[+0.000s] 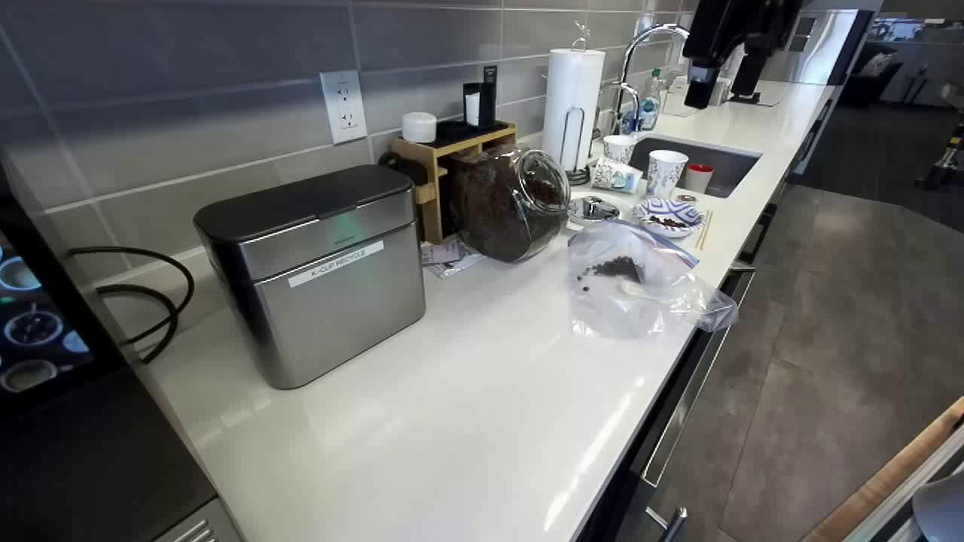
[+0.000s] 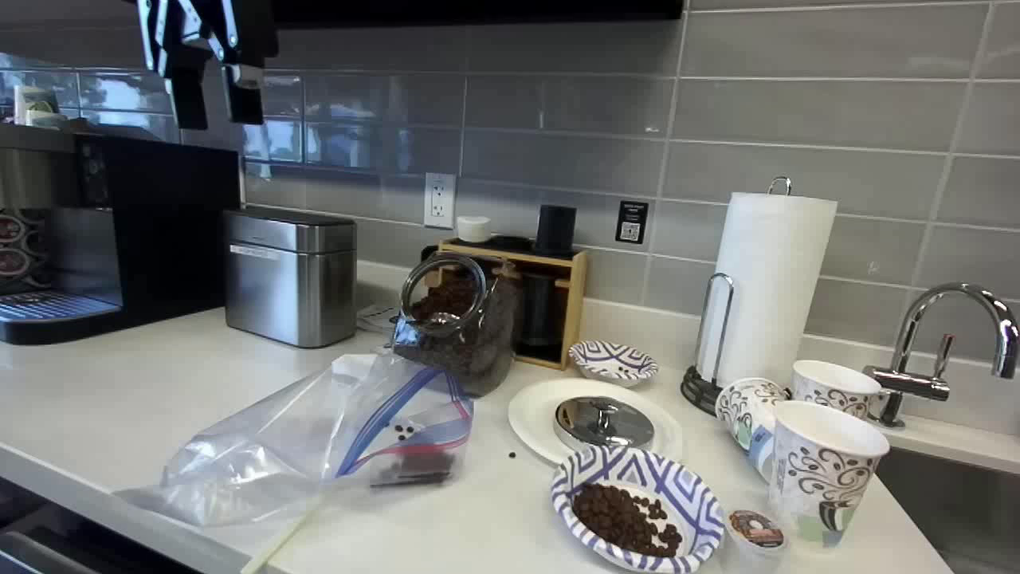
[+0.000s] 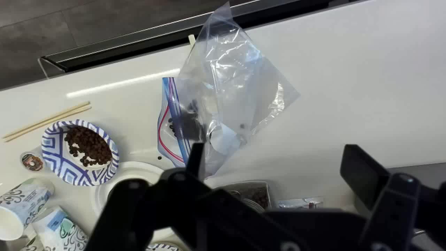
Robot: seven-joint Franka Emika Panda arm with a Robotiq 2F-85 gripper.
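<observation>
High above the counter, my gripper is open and holds nothing; its fingers also show at the top of both exterior views. Below it a clear zip bag (image 3: 234, 79) lies flat near the counter's front edge, a few dark beans inside it. Behind the bag, a glass jar (image 2: 478, 330) of dark beans is tilted with its mouth uncovered. Its metal lid (image 2: 604, 421) appears to rest on a white plate (image 2: 528, 411). A patterned paper bowl (image 2: 703, 507) contains brown beans, and a second bowl (image 2: 612, 359) further back has only a few.
A steel recycling bin (image 1: 348, 302) and a coffee machine (image 2: 172, 229) stand at one end. Paper cups (image 2: 827, 469), a paper towel roll (image 2: 774, 287) and the sink (image 1: 736, 162) are at the other. Chopsticks (image 3: 46, 121) lie near the bowl. The counter between bin and bag is clear.
</observation>
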